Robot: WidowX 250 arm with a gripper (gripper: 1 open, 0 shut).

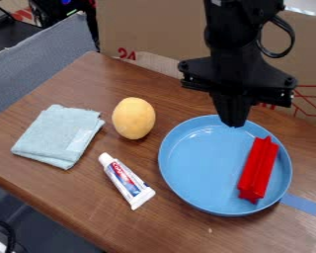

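The black gripper (233, 111) is raised above the back of a blue plate (194, 172), shut, with nothing seen between its fingers. A red elongated object (259, 169) lies on the right part of the plate. To the left are a yellow oval object (133, 118), a toothpaste tube (126, 180) and a folded light blue cloth (58, 134).
A cardboard box (147, 30) stands behind the table. The wooden table (95, 225) has free room at its front left and back left. A piece of blue tape (298, 204) is beside the plate.
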